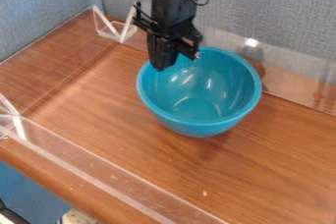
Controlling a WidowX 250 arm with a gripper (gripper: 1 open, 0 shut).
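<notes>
A turquoise plastic bowl (203, 100) sits on the wooden table (92, 120) right of centre. My black gripper (160, 59) hangs over its rear left rim, with the fingertips pointing down at the bowl's edge. The fingers look shut, and I see nothing clearly held between them. The arm hides part of the bowl's back rim.
Clear plastic guards (116, 27) stand along the table's back and front edges. A textured grey wall is behind, and a lighter panel is at the left. The table left of the bowl and at the lower right is clear.
</notes>
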